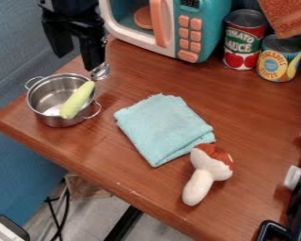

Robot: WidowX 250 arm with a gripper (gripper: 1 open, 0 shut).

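Observation:
A steel pot (50, 105) with two handles stands at the left of the wooden table, and a pale yellow-green corn-like toy (78, 99) leans in it. My black gripper (75, 52) hangs at the upper left, above and behind the pot; whether its fingers are open or shut is hard to make out. A shiny metal utensil (101, 71) shows just below and right of it. A folded light blue cloth (164, 127) lies mid-table, and a toy mushroom (206, 174) lies nearer the front right.
A toy microwave (160, 24) stands at the back, with a tomato sauce can (243, 42), a second can (280, 61) and an orange cloth (292, 14) to its right. A black appliance (292, 198) borders the right edge.

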